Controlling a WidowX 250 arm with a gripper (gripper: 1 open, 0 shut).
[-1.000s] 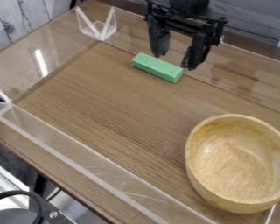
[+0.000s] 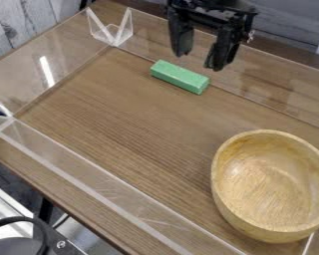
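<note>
The black gripper (image 2: 206,45) is at the top centre of the camera view, open, its two dark fingers apart. Below and a little left of it a green block (image 2: 179,77) lies on the wooden table (image 2: 109,129). I see nothing held between the fingers.
A large tan round bowl (image 2: 269,184) sits at the lower right. A clear angular holder (image 2: 111,28) stands at the upper left. Dark cables lie beyond the table's edge at the lower left. The middle and left of the table are otherwise clear.
The gripper is now higher in the view, slightly above where it was a second ago. The green block looks unmoved.
</note>
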